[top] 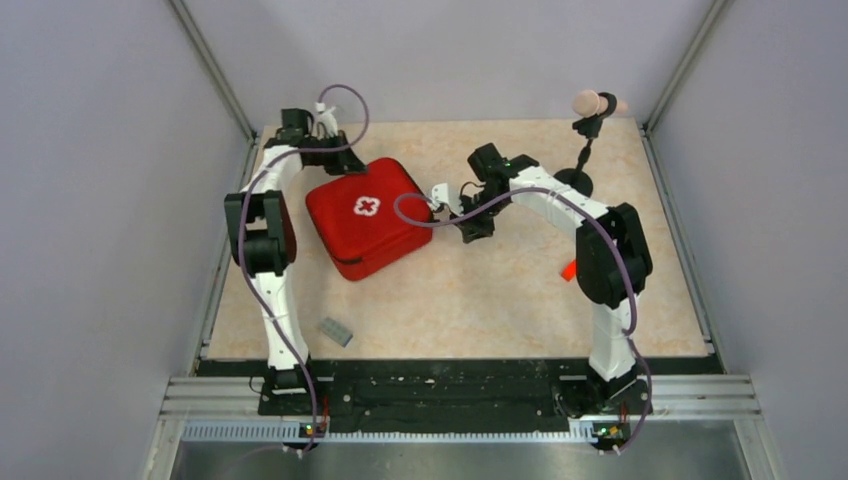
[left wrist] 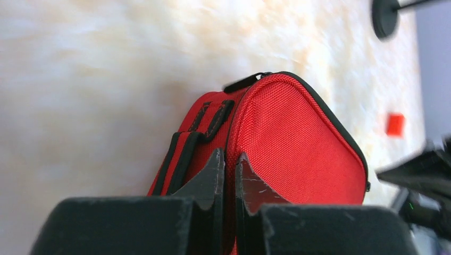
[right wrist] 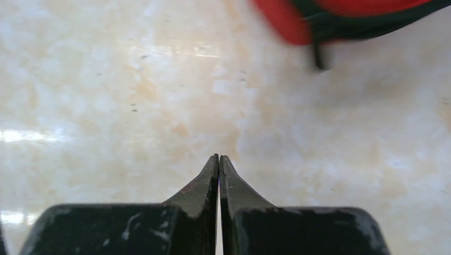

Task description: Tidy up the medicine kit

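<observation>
The red medicine kit [top: 365, 230], a zipped soft case with a white cross, lies tilted on the left half of the table. My left gripper [top: 348, 166] is shut on its back edge; in the left wrist view red fabric with black zipper trim sits between the fingertips. My right gripper [top: 475, 232] is beside the kit's right end, shut with nothing between its fingers; in the right wrist view it is over bare table, with the blurred kit [right wrist: 361, 10] at the top.
A small grey blister pack [top: 335, 330] lies at the front left, a red item [top: 568, 270] at the right. A black stand [top: 574, 181] stands at the back right. The centre-front is clear.
</observation>
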